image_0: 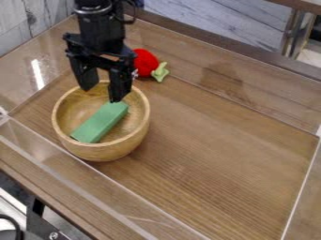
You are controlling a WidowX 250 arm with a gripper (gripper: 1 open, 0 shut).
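My black gripper hangs from the arm over the back part of a tan wooden bowl, its fingers spread open and pointing down. Inside the bowl lies a green block, slanted, just in front of the gripper. A red object with a light green part sits behind the arm, to its right.
The light wooden table is clear to the right of and in front of the bowl. A white wall or rail runs along the back right edge.
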